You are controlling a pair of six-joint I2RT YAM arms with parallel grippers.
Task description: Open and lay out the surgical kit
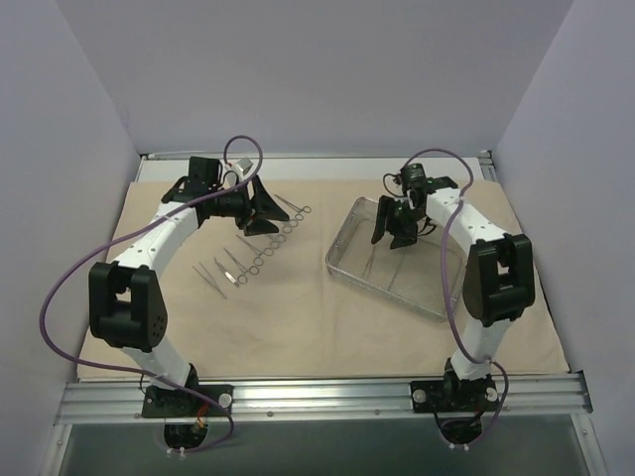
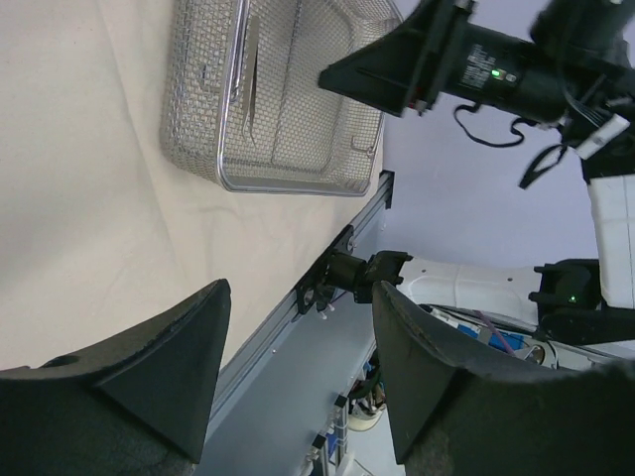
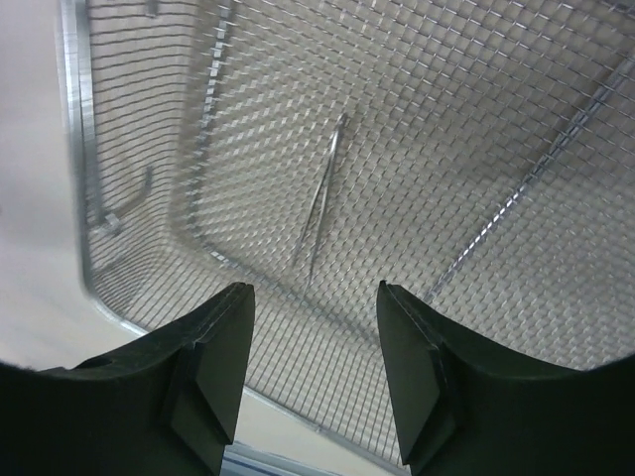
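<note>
The wire mesh tray [image 1: 342,268] lies on the right half of the cloth. Tweezers rest on its mesh floor near one end; they show also as a thin strip in the left wrist view. My right gripper [image 1: 388,241] is inside the tray's outline, above the mesh, its fingers spread and nothing between them; the tweezers lie just beyond its tips. On the left half, a slanted row of ring-handled instruments [image 1: 256,259] lies on the cloth. My left gripper [image 1: 267,224] hangs open and empty over the upper part of that row, hiding some instruments.
Another pair of tweezers [image 1: 210,281] lies at the row's lower left end. Bare cloth [image 1: 258,337] spreads across the front, and a clear strip runs between the instruments and the tray.
</note>
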